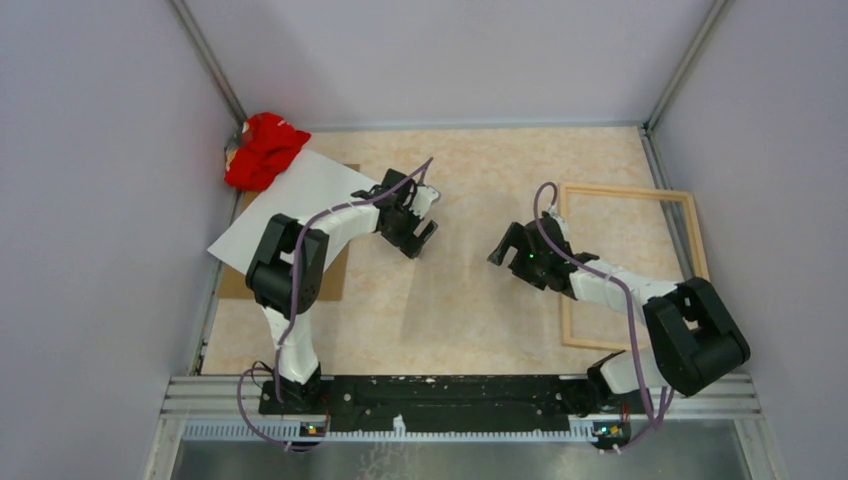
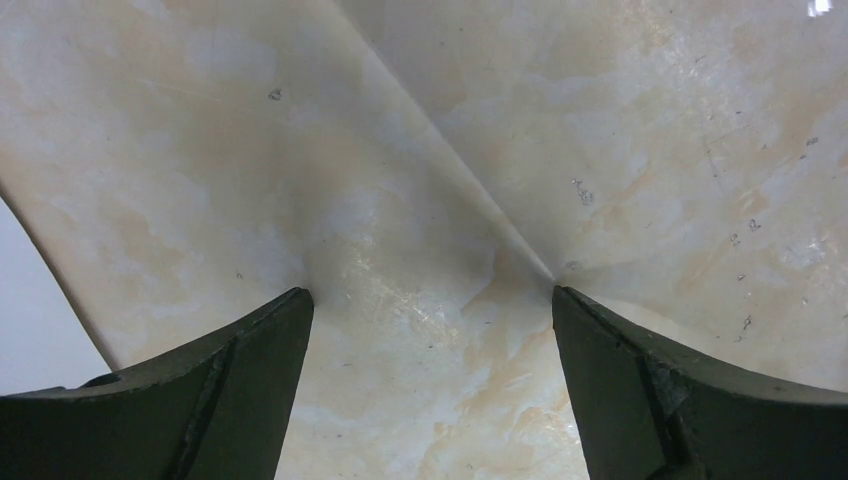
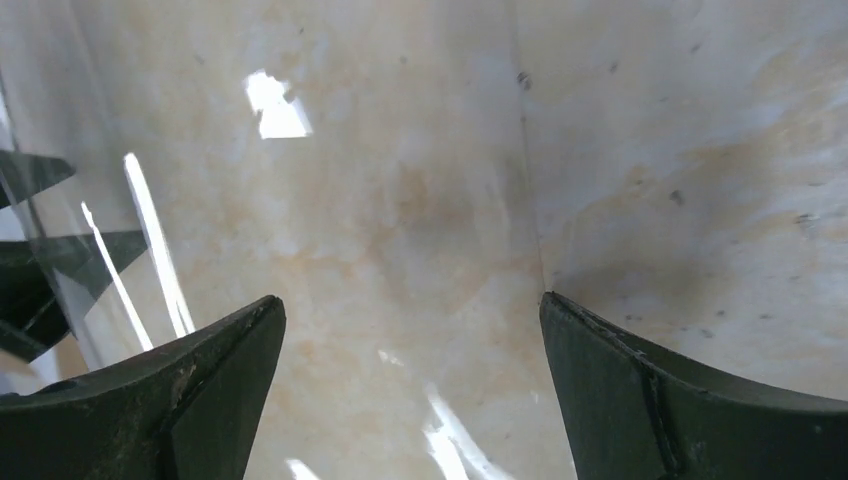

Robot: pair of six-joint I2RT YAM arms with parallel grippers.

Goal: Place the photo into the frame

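A large white sheet [image 1: 320,185] lies tilted over a brown board [image 1: 333,275] on the left; no picture shows on it. The empty light-wood frame [image 1: 625,190] lies at the right, partly under my right arm. Over bare table, my left gripper [image 1: 424,241] is open beside the white sheet, whose edge [image 2: 40,310] enters its wrist view. My right gripper [image 1: 503,262], left of the frame, also stands open. Neither holds anything. Thin straight lines and glare in the wrist views suggest a clear sheet [image 3: 410,230] between the grippers; its outline is hard to tell.
A crumpled red cloth [image 1: 265,150] sits at the back left, against the white sheet's corner. Two dark fingers [image 3: 100,250] of the left gripper appear at the left of the right wrist view. The table's back middle is free of visible objects.
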